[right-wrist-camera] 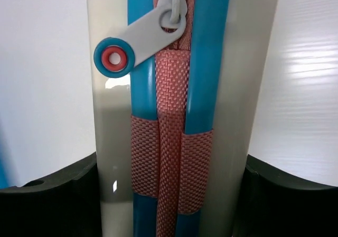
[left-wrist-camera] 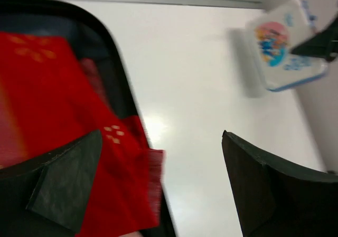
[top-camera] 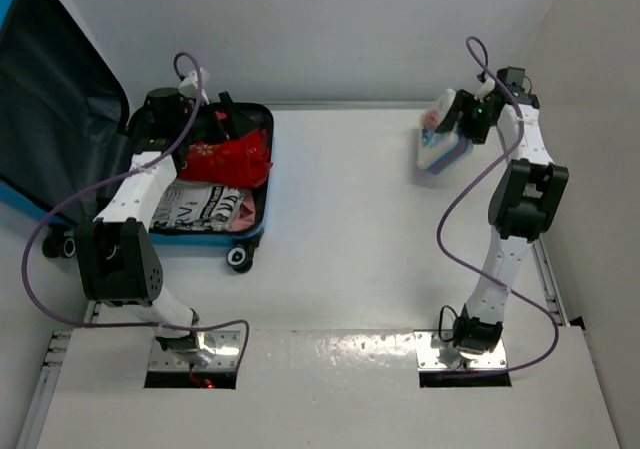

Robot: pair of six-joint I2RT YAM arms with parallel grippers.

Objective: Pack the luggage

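Observation:
My right gripper [top-camera: 452, 112] is shut on the white first aid case [top-camera: 440, 156], whose blue edges and pink zip strip [right-wrist-camera: 172, 94] fill the right wrist view between the fingers. The case is tilted and raised off the table's far right; its printed front also shows at the upper right of the left wrist view. At the left lies the open suitcase [top-camera: 265, 204], packed with a red patterned cloth [top-camera: 228, 161], a white lettered cloth [top-camera: 195, 206] and a pink piece [top-camera: 243, 212]. Over its back part my left gripper [top-camera: 231, 117] hangs open, empty between its fingers.
The suitcase lid [top-camera: 55, 89] stands up at the far left. Between suitcase and case the white table [top-camera: 340, 219] is bare. A metal rail [top-camera: 350, 105] and walls bound the back and right sides.

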